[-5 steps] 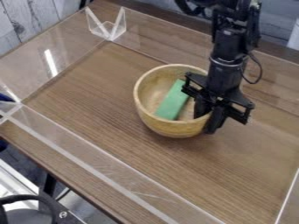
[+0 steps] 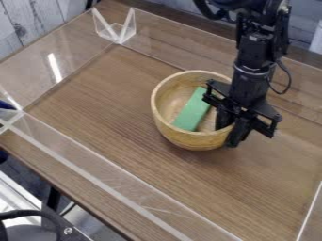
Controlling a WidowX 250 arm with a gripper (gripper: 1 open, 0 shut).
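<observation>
A tan round bowl (image 2: 176, 132) sits on the wooden table right of center, tilted slightly, with a green rectangular block (image 2: 193, 109) inside it. My black gripper (image 2: 234, 127) is at the bowl's right side, shut on its rim. The fingertips partly hide that side of the bowl.
A small clear plastic object (image 2: 115, 24) lies at the back left. The wooden table (image 2: 88, 160) is otherwise mostly clear. Black cables and hardware show at the left and bottom-left edges.
The gripper and bowl have shifted slightly to the right, and the bowl's position around the green block differs a little.
</observation>
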